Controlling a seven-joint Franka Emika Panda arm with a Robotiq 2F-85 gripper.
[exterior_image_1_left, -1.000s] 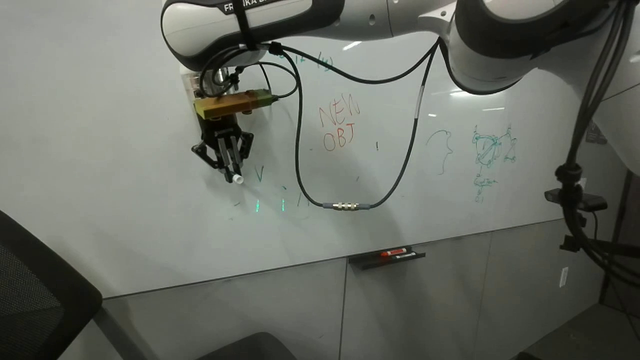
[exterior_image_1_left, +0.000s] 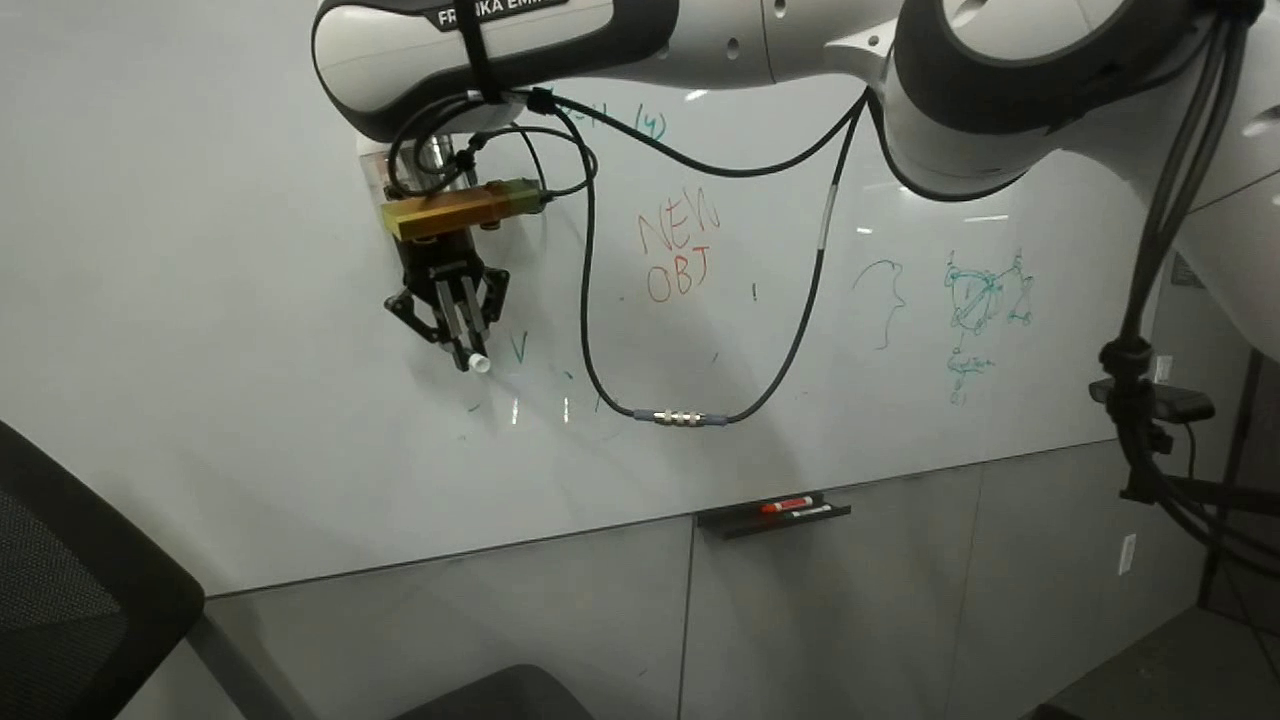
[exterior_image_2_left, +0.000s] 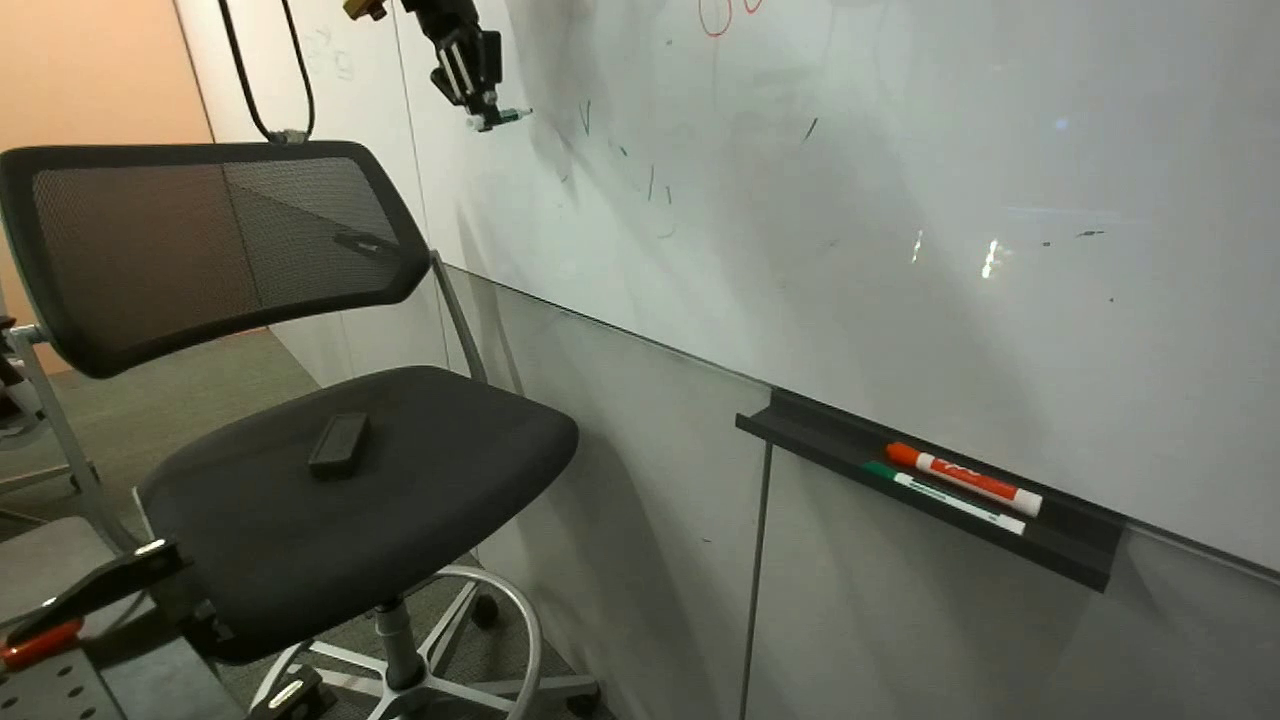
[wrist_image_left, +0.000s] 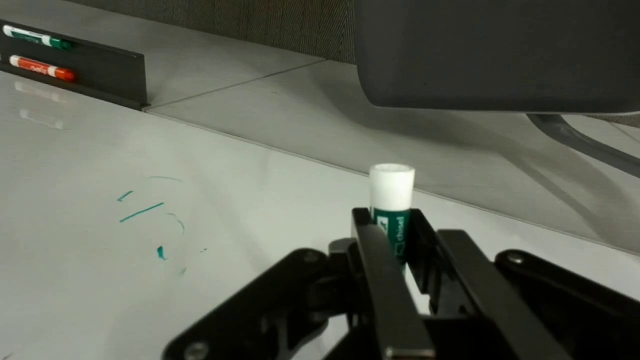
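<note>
My gripper (exterior_image_1_left: 470, 360) is shut on a marker (wrist_image_left: 391, 191) with a white end and a green label. In the wrist view the white end sticks up past the fingertips, and the fingers hide much of the barrel. From the second exterior view, the marker (exterior_image_2_left: 513, 115) lies roughly level in the gripper (exterior_image_2_left: 486, 118), its thin end pointing at the whiteboard (exterior_image_2_left: 840, 264). Whether that tip touches the board I cannot tell. Green strokes (wrist_image_left: 141, 212) and a small green V (exterior_image_1_left: 518, 347) are on the board near the gripper.
A black tray (exterior_image_2_left: 768, 422) at the board's lower edge holds a red marker (exterior_image_2_left: 966, 478) and a green-capped marker (exterior_image_2_left: 960, 502). An office chair (exterior_image_2_left: 408, 480) stands close to the wall below the gripper. A cable (exterior_image_1_left: 588, 300) hangs in a loop beside it.
The arm has shifted slightly left and down in exterior view 1, its cable loop swinging left. The gripper and marker have moved only slightly.
</note>
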